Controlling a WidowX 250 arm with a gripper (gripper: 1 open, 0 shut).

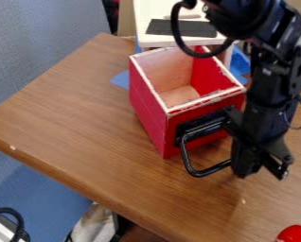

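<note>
A red open box [150,108] with white-edged rim stands on the wooden table, pale wood inside its bottom. A black drawer-like piece with a looped handle [196,172] is at the box's front right side, low near the tabletop. The black arm comes down from the upper right, and its gripper [259,161] is beside the handle at the box's front right. The fingers are dark against dark parts, so whether they are open or shut on the handle cannot be made out.
The table [64,113] is clear to the left and front. A red round object [294,234] lies at the bottom right edge. A white device [168,19] stands behind the box. The table's left edge drops to blue floor.
</note>
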